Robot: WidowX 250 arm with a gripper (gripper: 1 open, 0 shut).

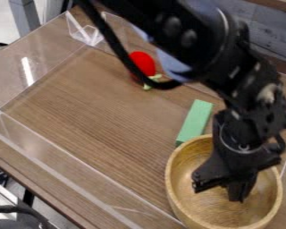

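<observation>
The black gripper [223, 183] is down inside a round wooden bowl [181, 201] at the lower right, its fingers over the bowl's interior; whether anything is between them is hidden. A green block [193, 122] lies on the table just behind the bowl. A red object [140, 63] with a small green part sits farther back, partly behind the arm.
The wooden table [79, 116] is mostly clear on the left and middle. A clear plastic piece [88, 27] lies near the back left. The table's left edge runs diagonally, and a wooden wall is at the back right.
</observation>
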